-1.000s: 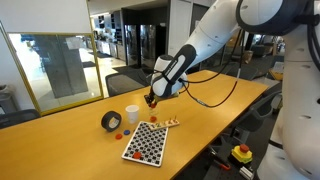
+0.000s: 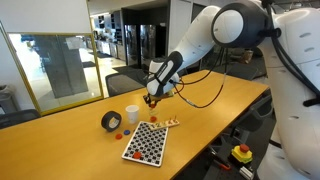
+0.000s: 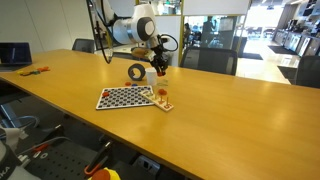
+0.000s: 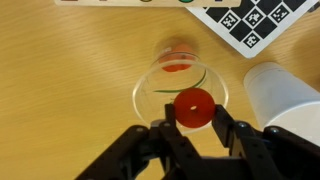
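Note:
Between the fingertips of my gripper is a round red piece (image 4: 194, 108), and the fingers are shut on it. In the wrist view it hangs over a clear cup (image 4: 148, 99) that has a red piece (image 4: 178, 58) at its far side. A white cup (image 4: 292, 100) stands just right of the clear one. In exterior view 1 my gripper is low above the table, just over the clear cup and right of the white cup (image 2: 133, 114). Exterior view 2 shows the held red piece (image 3: 160, 72) above the cups.
A black-and-white checkered board (image 2: 148, 143) lies toward the front, with a red piece (image 2: 137, 156) on it. Beside it is a light wooden strip (image 2: 160, 124). A black round object (image 2: 110, 121) stands left of the white cup. The table's left side is clear.
Over the last second the arm and gripper have shifted slightly, ending a little lower. The cups and board look unmoved.

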